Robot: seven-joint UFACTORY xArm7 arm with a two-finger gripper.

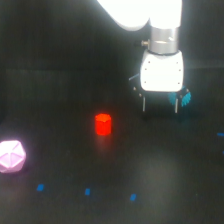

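Note:
My gripper (160, 104) hangs low over the dark table at the upper right, pointing down. It stands open, its two thin fingers wide apart with nothing visible between them. A teal, patterned object (184, 99) is at the right finger, partly hidden by it; whether they touch I cannot tell. To the gripper's left, a small red cylinder (103, 125) stands upright on the table, apart from the fingers. A pale pink faceted ball (11, 156) rests at the left edge of the view.
Small blue marks (87, 191) dot the table near the front, with another blue mark (220, 134) at the right edge. The table's front middle and front right are clear of objects.

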